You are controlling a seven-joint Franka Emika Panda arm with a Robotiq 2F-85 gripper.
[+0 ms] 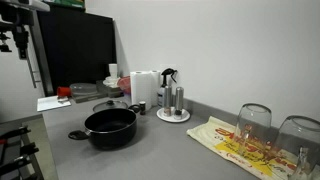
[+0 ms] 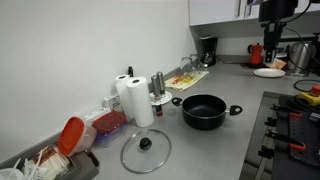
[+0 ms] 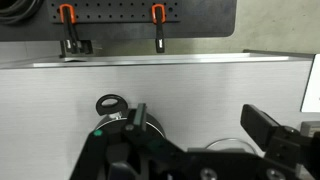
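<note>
The cookware lies nearest the arm. The black two-handled pot (image 1: pixel 110 127) stands open on the grey table, and in exterior view 2 the same pot (image 2: pixel 203 112) looks empty. A clear glass lid (image 2: pixel 146 150) with a black knob lies flat on the table, apart from the pot. High above the table edge, my gripper is open, its dark fingers wide apart with nothing held between them. Below its left finger in the wrist view are part of the pot and a pot handle (image 3: pixel 112 104); a lid rim (image 3: pixel 232 143) shows at lower right.
A paper towel roll (image 2: pixel 138 103) and a plate (image 1: pixel 173 116) with shakers stand along the wall. Glass jars (image 1: pixel 254 122) rest on a patterned cloth (image 1: pixel 228 138) farther along. Clear tabletop (image 1: pixel 160 155) lies in front of the pot.
</note>
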